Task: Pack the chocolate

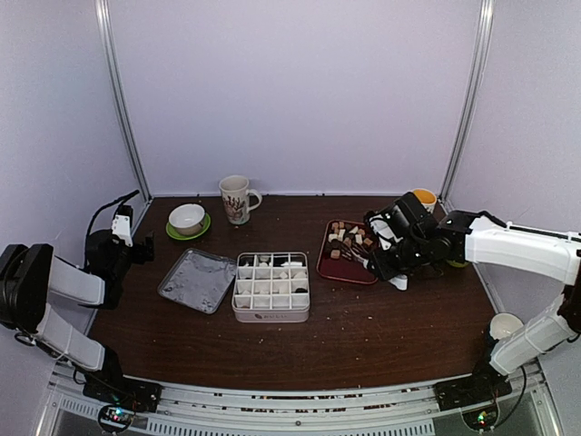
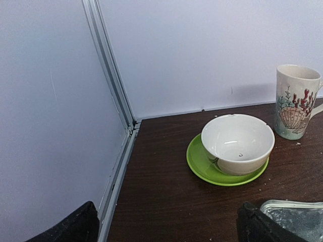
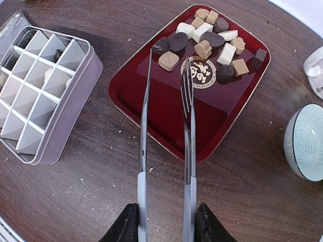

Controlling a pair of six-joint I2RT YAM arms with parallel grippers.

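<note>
Assorted chocolates [image 3: 226, 54] in brown, tan and white lie along the far part of the red tray [image 3: 151, 106]. The divided white box [image 1: 270, 314] beside it holds some pieces in its cells; others look empty. My right gripper hangs over the tray, open, its long tong tips close to a dark shell-shaped piece and a pale brown one, nothing held between them. My left gripper [image 1: 145, 245] stands at the left edge, open, its fingers empty in the left wrist view.
A grey lid [image 1: 196, 280] lies left of the box. Behind are a white bowl [image 1: 187, 216] on a green plate and a tall mug [image 1: 234, 200]. An orange-lined cup [image 1: 424, 197] stands back right. The front table is clear.
</note>
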